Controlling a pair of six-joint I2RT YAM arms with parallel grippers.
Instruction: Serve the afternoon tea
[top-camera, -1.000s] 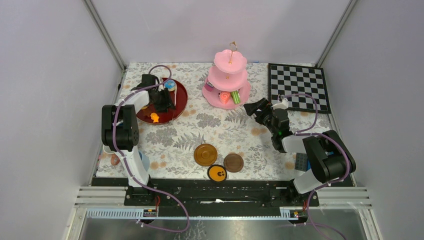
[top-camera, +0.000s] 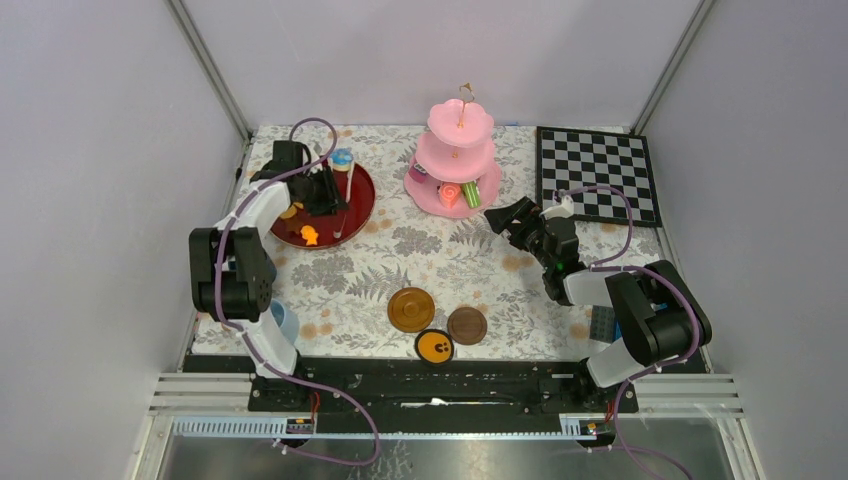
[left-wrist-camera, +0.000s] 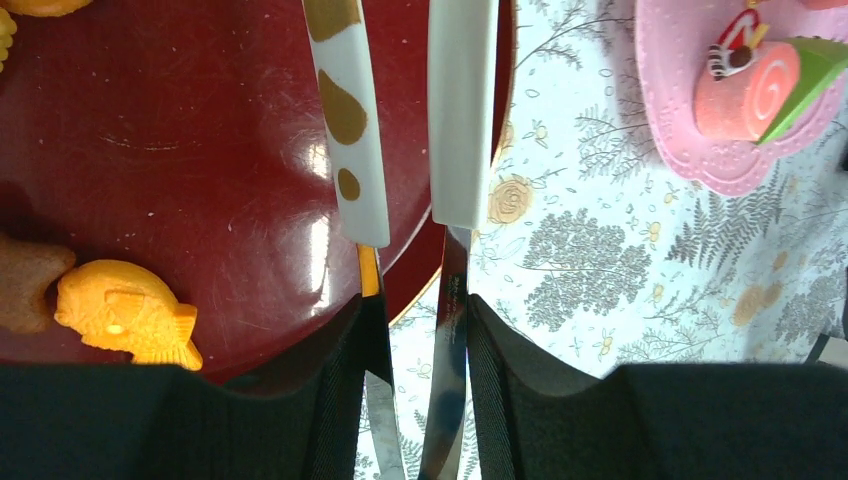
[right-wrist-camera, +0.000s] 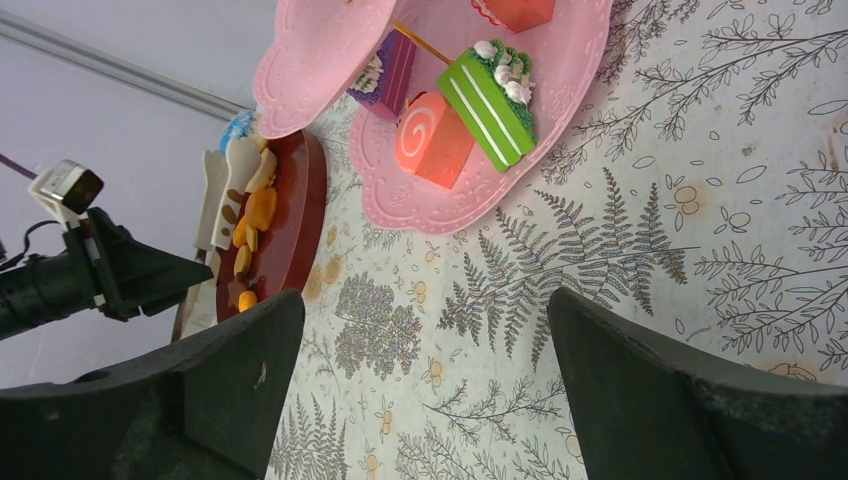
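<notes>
Over the dark red tray, my left gripper has a pair of tongs between its fingers, each finger pressed against one metal arm. One tong arm has a gold-spotted white end, the other a plain white end; the ends stand apart. Orange fish-shaped food and a brown piece lie on the tray. The pink three-tier stand carries an orange swirl cake, a green cake and a purple cake on its bottom tier. My right gripper is open and empty beside the stand.
A chessboard lies at the back right. Brown coasters and a yellow-faced coaster are near the front edge. A blue-topped item is held between the tongs' ends at the tray's back. The table's middle is clear.
My left gripper has risen, and the tongs have tilted slightly. The right arm has barely moved. Things on the stand stay put.
</notes>
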